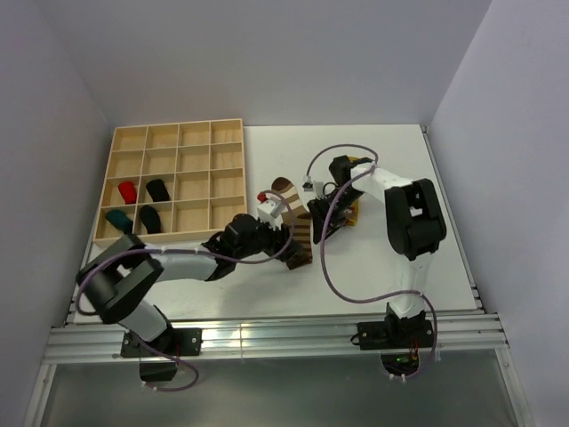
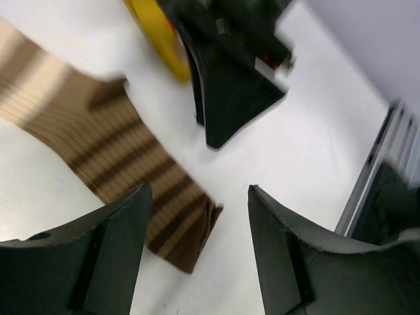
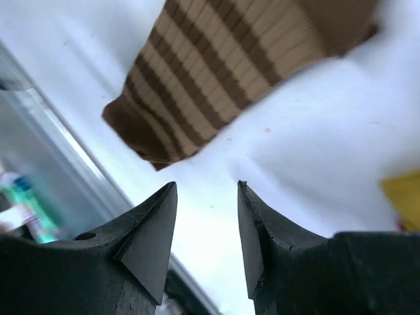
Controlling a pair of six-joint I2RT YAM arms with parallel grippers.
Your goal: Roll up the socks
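Note:
A brown striped sock lies flat and stretched out on the white table, its open cuff end toward the near side. In the right wrist view the sock's stripes run beyond the fingertips, and nothing sits between them. My left gripper is over the sock's near left side, its fingers apart and empty in the left wrist view. My right gripper stands part open just right of the sock, apart from it.
A wooden compartment box at the back left holds several rolled socks, among them a red one. A yellow item lies beneath the right arm. Open table lies on the right.

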